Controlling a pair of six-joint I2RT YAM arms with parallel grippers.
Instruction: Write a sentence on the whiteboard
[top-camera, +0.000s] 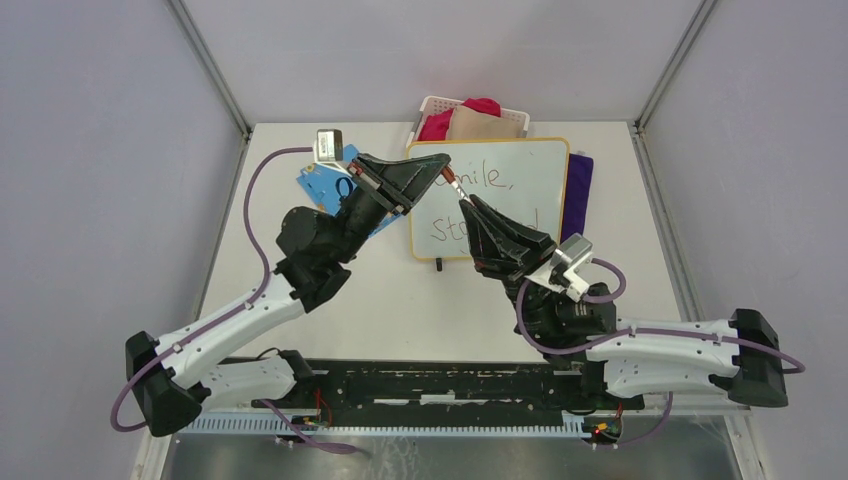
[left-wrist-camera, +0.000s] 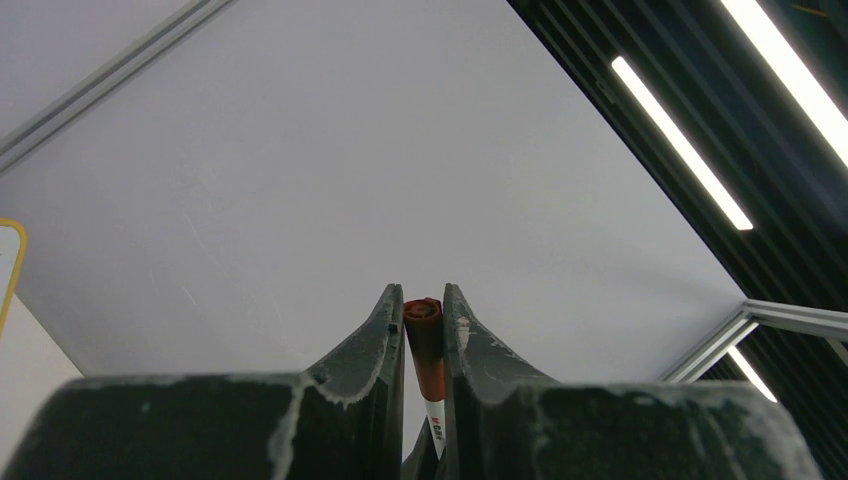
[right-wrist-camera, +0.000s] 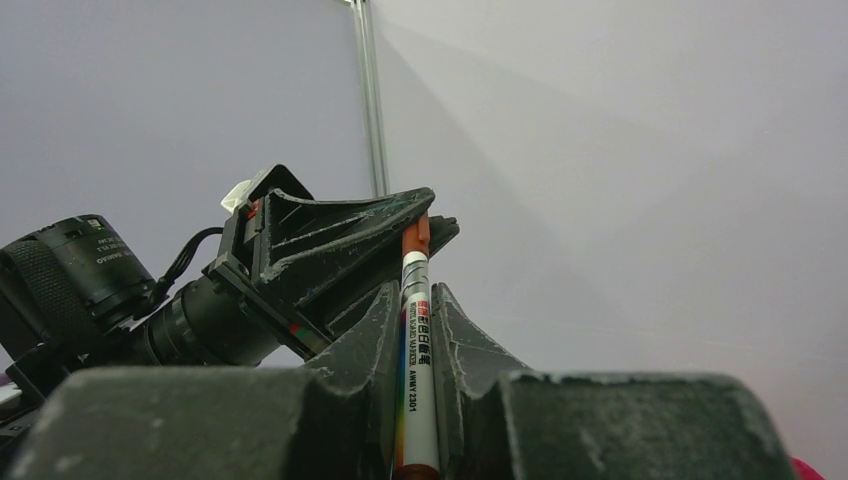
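Note:
A marker with a white body (right-wrist-camera: 417, 375) and a brown-orange cap (left-wrist-camera: 427, 350) is held in the air between both grippers, above the whiteboard (top-camera: 540, 170). My left gripper (top-camera: 447, 167) is shut on the cap end. On the white body, my right gripper (top-camera: 467, 202) is shut; cap and body meet in one line in the right wrist view. Black handwriting (top-camera: 473, 175) on the yellow-framed board reads what looks like "Smile,". A second line starting "sto" is partly hidden behind my right gripper.
Behind the board stands a white basket (top-camera: 428, 104) with red and tan cloth. A dark purple cloth (top-camera: 579, 190) lies along the board's right edge, a blue item (top-camera: 322, 185) lies left of it. A small black object (top-camera: 439, 265) sits below. The front table is clear.

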